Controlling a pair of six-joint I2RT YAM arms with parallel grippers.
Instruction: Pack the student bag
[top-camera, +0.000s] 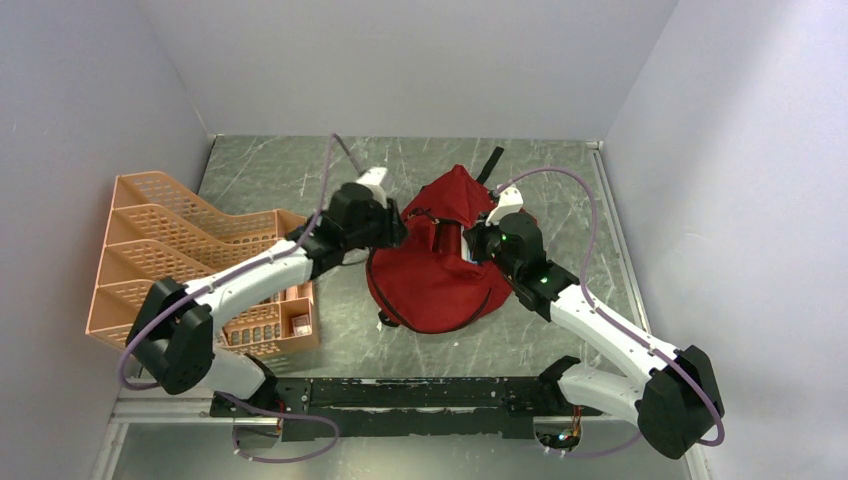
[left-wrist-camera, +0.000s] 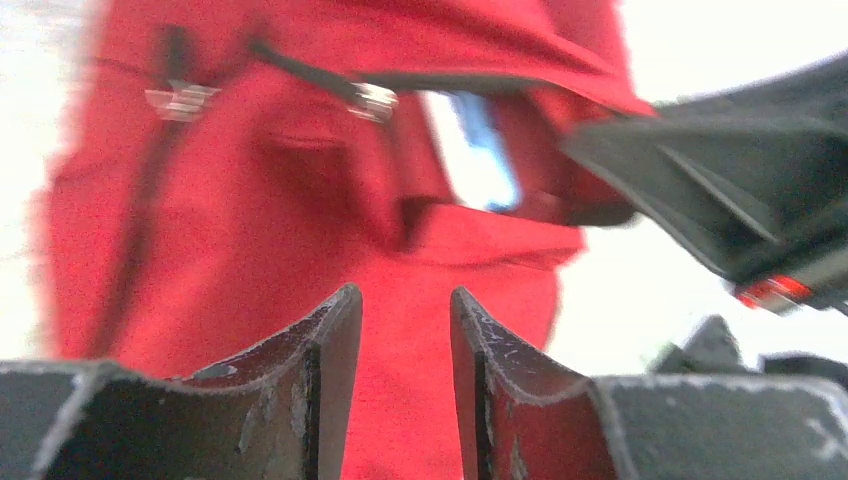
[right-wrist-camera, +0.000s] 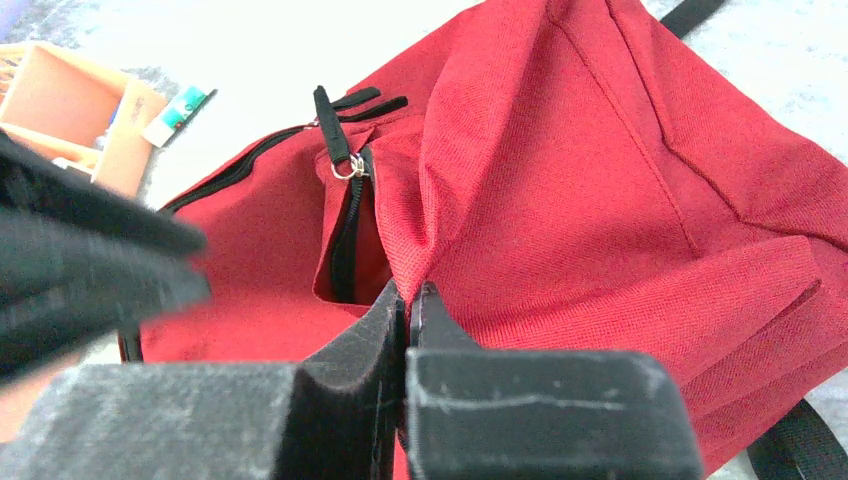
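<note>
The red bag (top-camera: 430, 290) lies on the table with its front pocket held open. My right gripper is shut on the edge of the pocket opening. Inside the pocket, a white and light-blue item (left-wrist-camera: 475, 150) shows blurred in the left wrist view. My left gripper stands open above the left part of the bag, nothing between its fingers. In the right wrist view, a blurred part of the left gripper shows at the left edge. A green and white tube (right-wrist-camera: 178, 115) lies on the table beside the organizer.
An orange organizer (top-camera: 165, 245) with several compartments stands at the left, partly behind the left arm. A small packet (top-camera: 301, 325) sits in its front right compartment. Free table lies behind the organizer and right of the bag.
</note>
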